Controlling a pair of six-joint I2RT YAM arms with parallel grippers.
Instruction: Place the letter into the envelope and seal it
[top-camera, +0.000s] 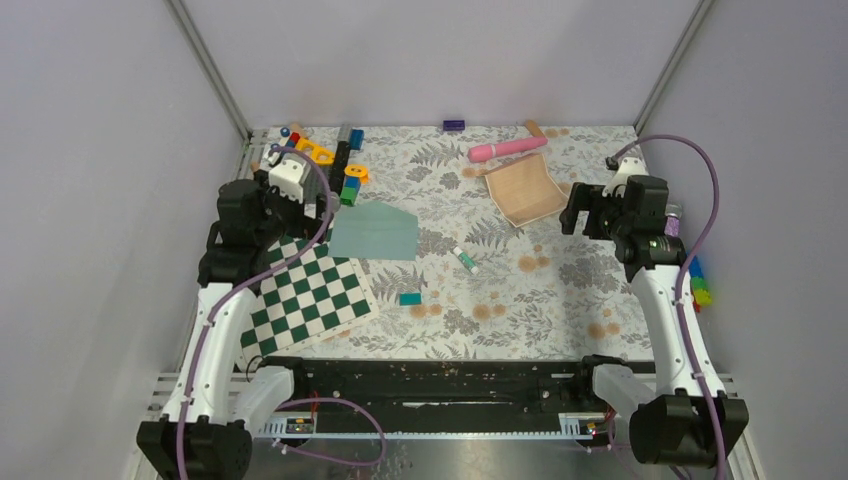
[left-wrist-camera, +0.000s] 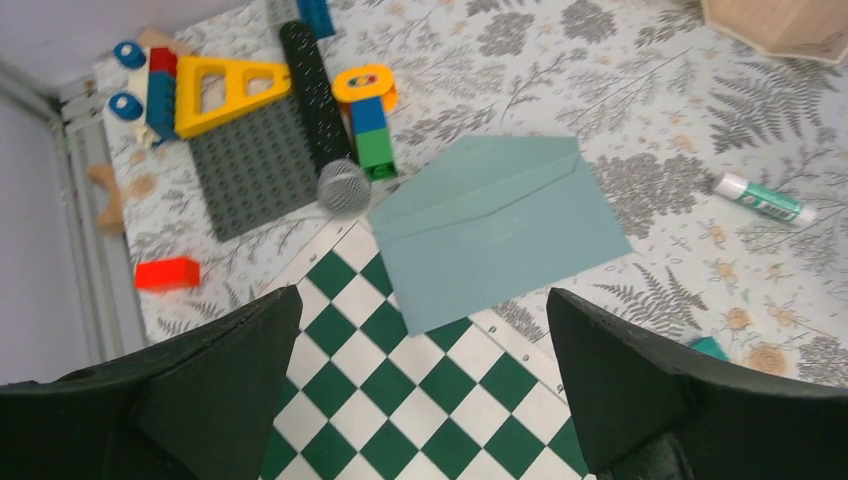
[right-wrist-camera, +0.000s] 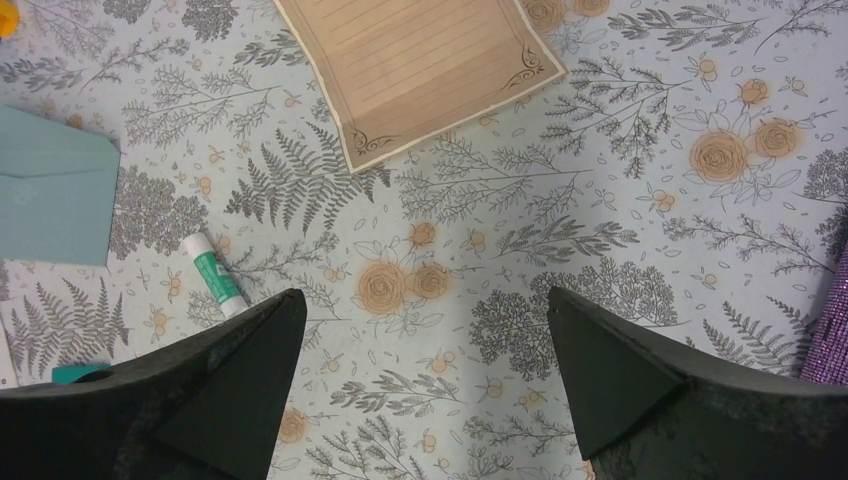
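Observation:
The pale teal envelope (top-camera: 373, 233) lies flat at left-centre, flap on the far side, partly over or beside the checkered board. A tan lined letter (top-camera: 524, 190) lies to its right at the back. A green-and-white glue stick (top-camera: 465, 260) lies between and in front of them. My left gripper (top-camera: 300, 215) hangs open above the board, left of the envelope (left-wrist-camera: 500, 240), nothing between its fingers. My right gripper (top-camera: 580, 210) is open and empty above the table, right of and slightly in front of the letter (right-wrist-camera: 420, 70).
Toys and blocks crowd the back left; the checkered board (top-camera: 305, 305) fills the front left. A pink roll (top-camera: 505, 148) lies behind the letter. A teal block (top-camera: 410, 299) sits front centre. The front right is clear except for some coloured blocks at the right edge.

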